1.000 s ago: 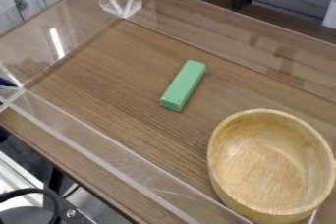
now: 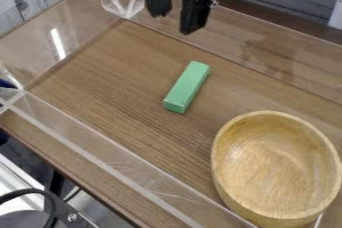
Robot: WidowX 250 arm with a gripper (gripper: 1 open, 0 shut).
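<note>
My black gripper (image 2: 178,12) hangs at the top centre of the camera view, its dark fingers pointing down and spread apart, with nothing visible between them. A green block (image 2: 187,87) lies flat on the wooden table below it and a little toward the viewer.
A large pale wooden bowl (image 2: 274,167) fills the lower right. Clear plastic edging runs along the table's left side, with a clear piece at the top left. A black cable (image 2: 48,207) lies at the lower left corner. The table around the block is clear.
The gripper has moved left and lower in the view, toward the green block. The block and the bowl have stayed where they were.
</note>
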